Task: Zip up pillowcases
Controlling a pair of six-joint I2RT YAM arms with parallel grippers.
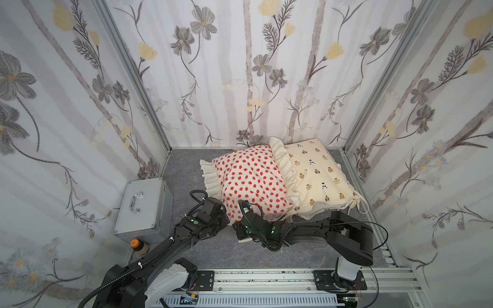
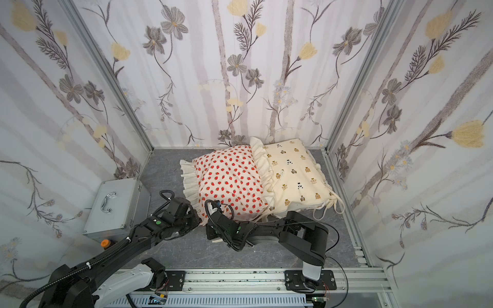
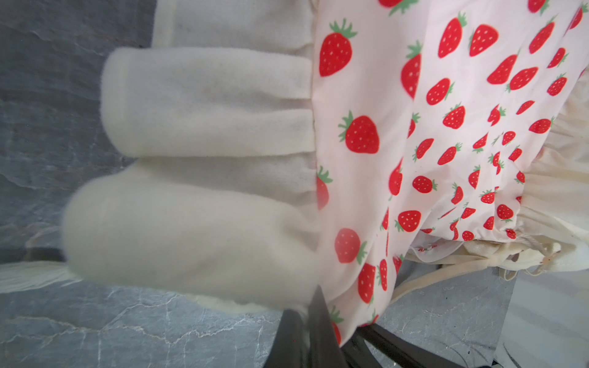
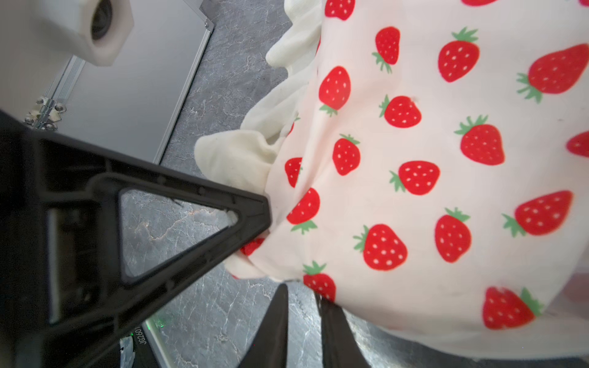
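Observation:
The strawberry pillowcase (image 1: 251, 179) with cream ruffles lies at the middle of the table, its near edge between my two grippers. In the left wrist view my left gripper is shut at the corner where ruffle (image 3: 202, 239) meets printed cloth, pinching the fabric there. My right gripper is part open at the near edge, just under the folded cloth; whether cloth lies between its fingers is unclear. The zip is not visible.
A cream pillowcase with small animals (image 1: 318, 174) lies to the right. A metal case (image 1: 141, 210) and an orange-capped bottle (image 1: 138, 246) stand at the left. Bare table (image 1: 185, 169) shows behind the left arm.

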